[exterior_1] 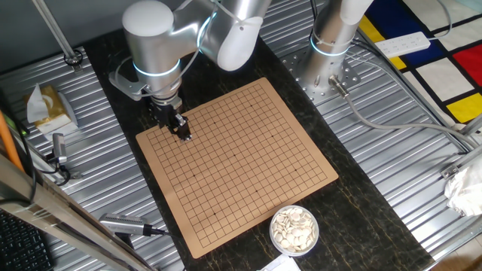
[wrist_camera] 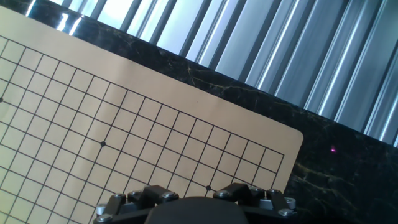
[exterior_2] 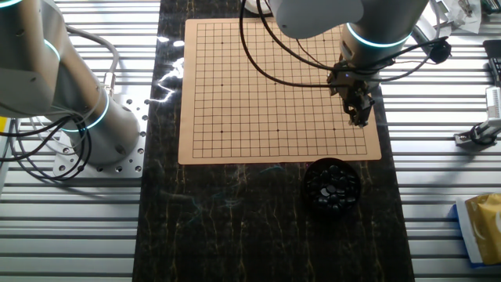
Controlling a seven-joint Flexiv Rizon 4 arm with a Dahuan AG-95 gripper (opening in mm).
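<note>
A tan board point(exterior_1: 233, 155) with a black grid lies on the dark marble tabletop, with no stones visible on its exposed part. Over a corner area of its grid hangs my gripper point(exterior_1: 186, 138), fingers pointing down. From the other side, the gripper point(exterior_2: 359, 121) again appears above the board point(exterior_2: 249, 110), near one corner. Only the black finger linkages show at the bottom of the wrist view, so the gap between the fingertips and anything in it cannot be made out. White stones fill a round bowl point(exterior_1: 294, 230); black stones lie in a black bowl point(exterior_2: 331, 186).
Beside the marble slab point(exterior_2: 227, 227) lies ribbed metal decking point(exterior_1: 392, 173). A tissue box point(exterior_1: 53, 113) and a grey device point(exterior_1: 124, 223) rest on it. The arm's base point(exterior_2: 102, 129) stands across the board from the gripper. Cables loop over the board.
</note>
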